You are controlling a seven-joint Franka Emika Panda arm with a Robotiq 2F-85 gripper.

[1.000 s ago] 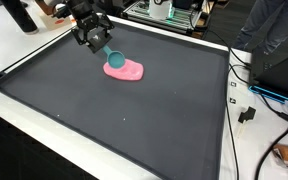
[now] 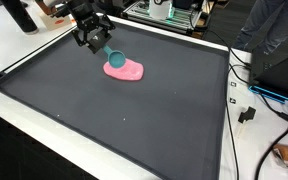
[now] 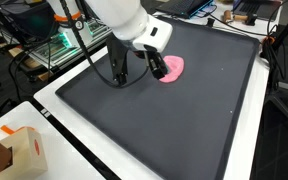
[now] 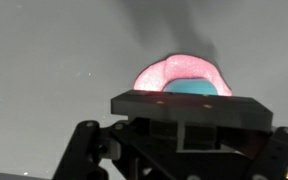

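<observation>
A teal item (image 2: 116, 60), rounded at one end with a short narrow handle, is over the pink, soft-edged piece (image 2: 128, 71) on the dark table. My gripper (image 2: 105, 46) is shut on its handle end, coming from the far left. In the wrist view, the teal item (image 4: 190, 86) shows just beyond the dark fingers (image 4: 149, 103), with the pink piece (image 4: 164, 72) around it. Whether the teal item rests on the pink piece or hangs slightly above cannot be told. From the other side, the gripper (image 3: 166, 74) hides the teal item and covers part of the pink piece (image 3: 173, 67).
The dark tabletop (image 2: 134, 115) is mostly clear in front of and to the right of the pink piece. Cables (image 2: 242, 80) run along its right side. A white and orange box (image 3: 27, 150) stands off the near left edge in the second exterior view.
</observation>
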